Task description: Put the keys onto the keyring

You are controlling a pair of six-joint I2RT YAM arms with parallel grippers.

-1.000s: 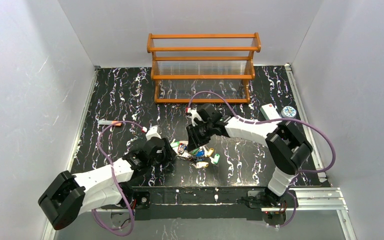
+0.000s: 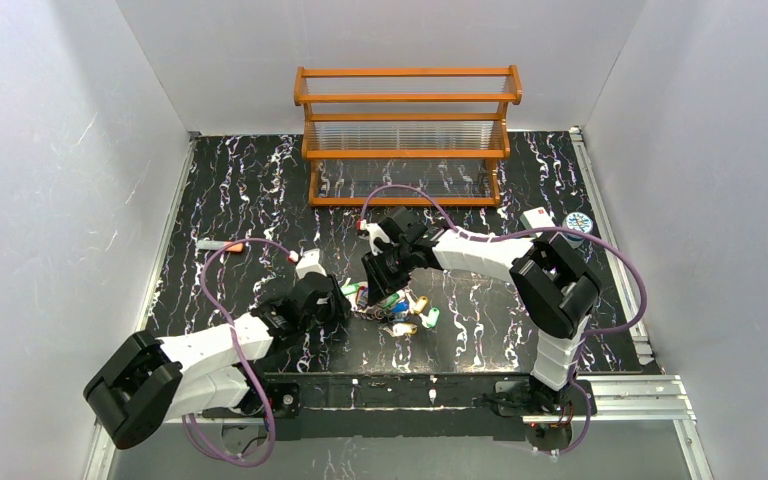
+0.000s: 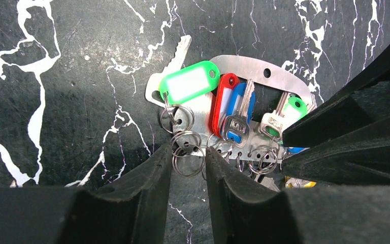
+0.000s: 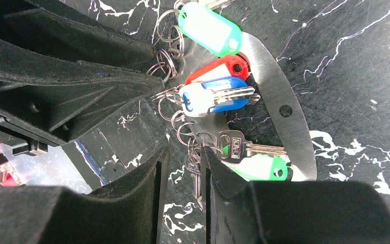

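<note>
The flat metal keyring plate [image 3: 241, 65] has a curved bar and a row of holes along its straight edge, with small rings along that edge. Keys with coloured tags lie over it: a green tag [image 3: 190, 82], a red tag [image 4: 218, 69], a blue tag [image 4: 228, 94] and another green tag [image 4: 264, 168]. My left gripper is partly open at the plate's end, a loose-looking split ring [image 3: 188, 165] showing between its fingertips. Farther along the edge, my right gripper stands partly open above several rings; contact cannot be made out.
More tagged keys [image 2: 430, 318] lie on the marbled table right of the plate. A wooden rack [image 2: 410, 153] stands at the back. An orange-ended tool [image 2: 220, 245] lies left, a white box [image 2: 537, 220] right. Both grippers work close together.
My right gripper has moved left and slightly down toward the left one over the last second. The left gripper has shifted only slightly. The keys look unmoved in the top view.
</note>
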